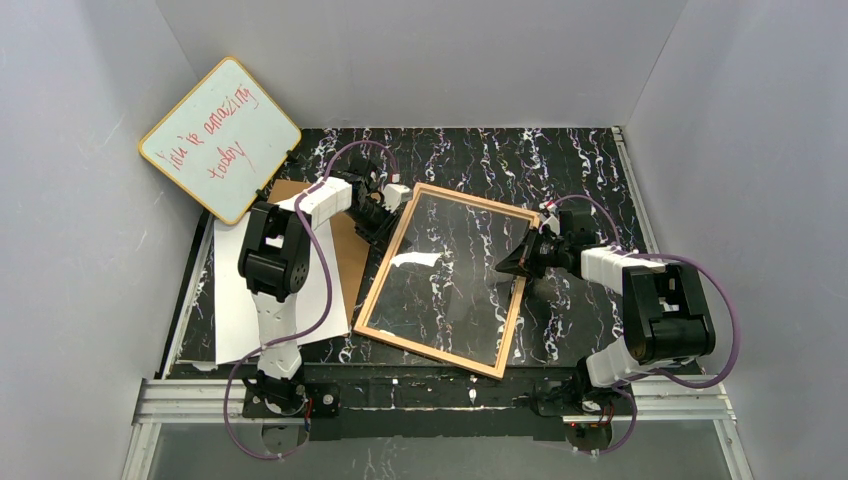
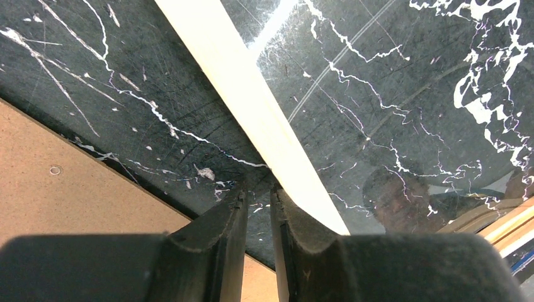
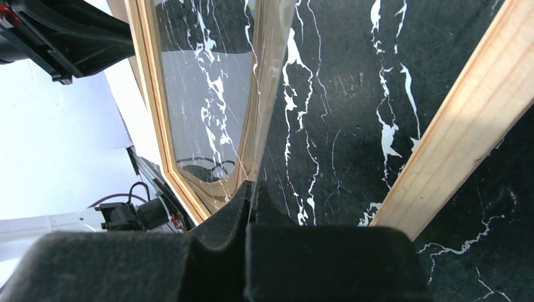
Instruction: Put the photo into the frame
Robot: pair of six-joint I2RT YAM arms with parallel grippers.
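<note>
The light wooden frame (image 1: pixel 432 351) lies askew in the middle of the black table. My right gripper is at its right side, shut on the edge of a clear sheet (image 3: pixel 267 88), which stands up from the fingers in the right wrist view. At the frame's left bar (image 2: pixel 252 100) is my left gripper. A narrow gap parts its fingers, dark table and brown board show through it, and the bar passes close by the right finger. A blank white sheet (image 1: pixel 235 310) lies at the left; whether it is the photo cannot be told.
A brown board (image 1: pixel 352 265) lies partly under the white sheet, near my left gripper. A whiteboard (image 1: pixel 222 140) with red writing leans at the back left. Bare table (image 1: pixel 590 160) shows at the back right.
</note>
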